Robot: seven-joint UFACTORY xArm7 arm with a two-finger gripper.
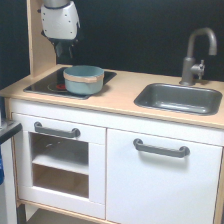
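Note:
A small blue-grey pot (86, 84) stands upright toward the right side of the black cooktop (44, 85). My gripper (63, 50) hangs at the upper left, just above and slightly left of the pot, and looks apart from it. Its dark fingers blend into the black background, so how far they are spread does not show clearly. No object is visible between them.
A grey sink (178, 98) with a curved faucet (192, 60) takes up the counter's right side. Bare wooden counter (122, 92) lies between sink and cooktop. Below are an oven door (97, 165) with a dark handle (57, 130) and a white cabinet door (150, 185).

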